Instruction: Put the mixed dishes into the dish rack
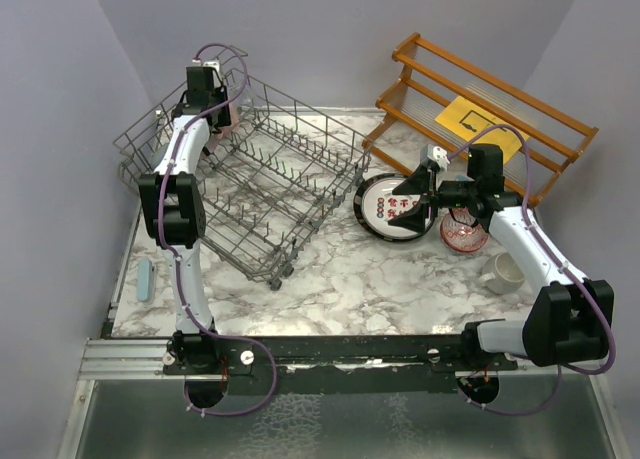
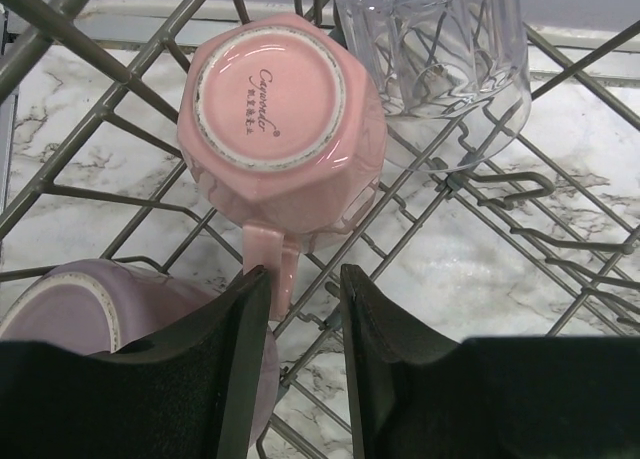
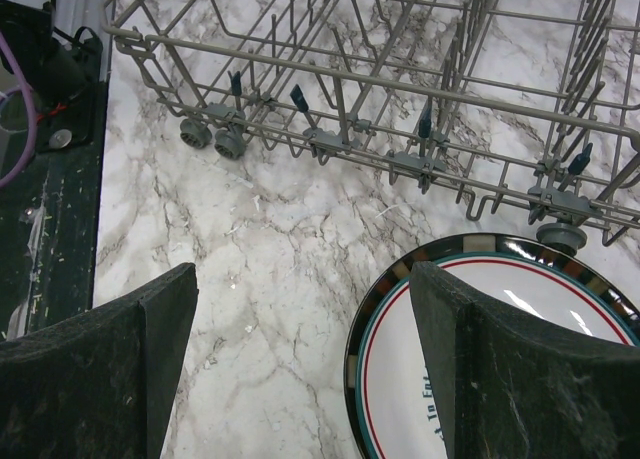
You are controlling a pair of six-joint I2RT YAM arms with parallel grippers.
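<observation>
A pink mug (image 2: pixel 270 109) rests upside down in the wire dish rack (image 1: pixel 260 209), its handle pointing down toward my left gripper. That gripper's fingers are parted, one beside the handle; nothing shows gripped. A mauve cup (image 2: pixel 150 314) lies low at the left of the left wrist view, and a clear glass (image 2: pixel 440 69) stands beyond the pink mug. My right gripper hangs open with empty space between its fingers, above the edge of a black-rimmed plate (image 1: pixel 372 215). A red-patterned bowl (image 1: pixel 462 233) and a white mug (image 1: pixel 502 273) lie to the right.
A wooden rack (image 1: pixel 480 109) with a yellow sheet stands at the back right. On the left, a light blue object (image 1: pixel 146 279) lies near the wall. The counter in front of the plate is bare.
</observation>
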